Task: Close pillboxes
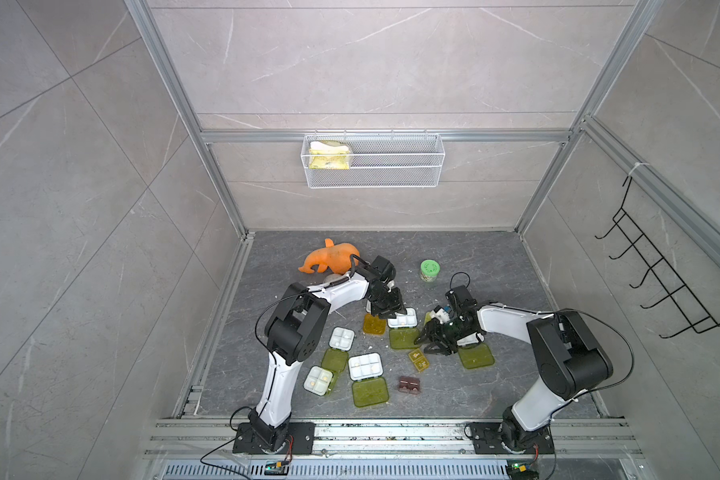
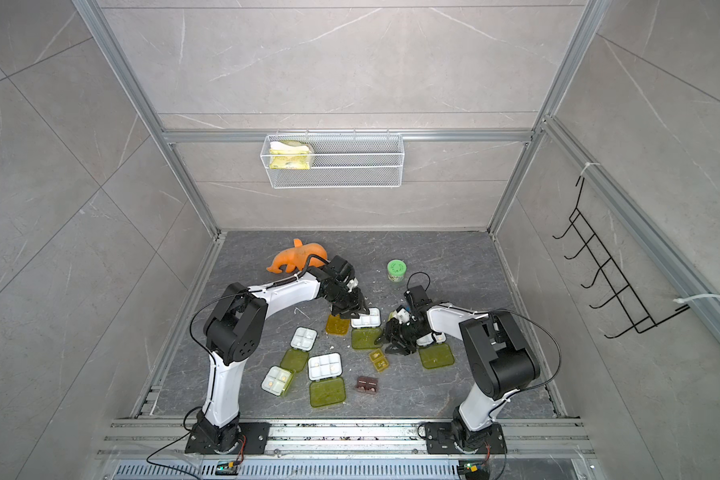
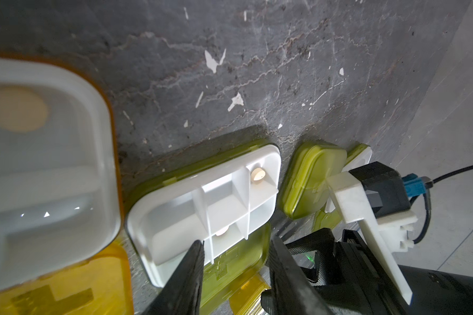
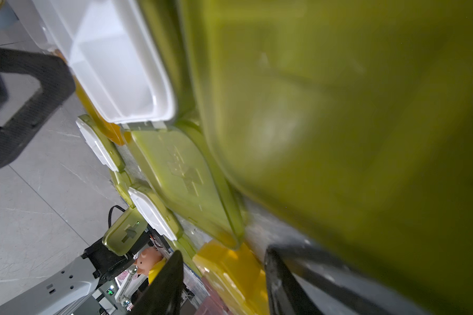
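Observation:
My left gripper hangs open above a white-based olive pillbox (image 3: 205,204) with its lid open and small pills inside; an orange pillbox (image 3: 42,152) lies open beside it. My right gripper is low among the boxes, its fingers apart, beside a large olive pillbox surface (image 4: 341,136) filling much of the right wrist view; a yellow pillbox (image 4: 226,267) shows between and beyond the fingertips. Other open olive pillboxes (image 1: 368,368) lie at the front left and right (image 1: 477,357). A brown pillbox (image 1: 409,385) sits at the front.
An orange plush toy (image 1: 332,257) lies at the back left, a green-lidded jar (image 1: 429,269) at the back centre. A wire basket (image 1: 373,169) hangs on the back wall. Free table remains at the back right and front edges.

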